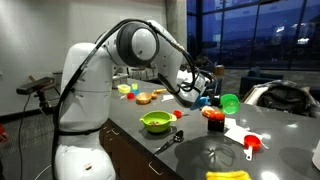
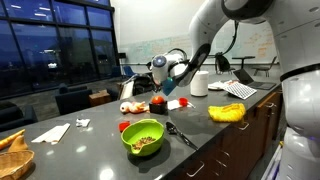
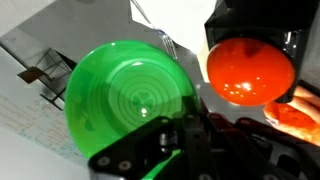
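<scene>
A green round dish (image 3: 120, 100) fills the left of the wrist view, its rim by the fingers. My gripper is shut on this rim. In exterior view 1 the same green dish (image 1: 229, 103) hangs tilted in the air, just above and right of a red-orange round object (image 1: 213, 114). That object sits in a black box (image 1: 215, 125) on the counter. The wrist view shows the red-orange object (image 3: 250, 70) close beside the dish, with a gap between them. How deep the fingers reach over the rim is hard to see.
A light green bowl (image 2: 144, 136) with small contents stands on the counter, a dark utensil (image 2: 182, 136) beside it. Near the front lies a yellow cloth (image 2: 227, 113). A red ladle-like item (image 1: 252, 142) and white paper (image 1: 238, 131) lie right of the black box.
</scene>
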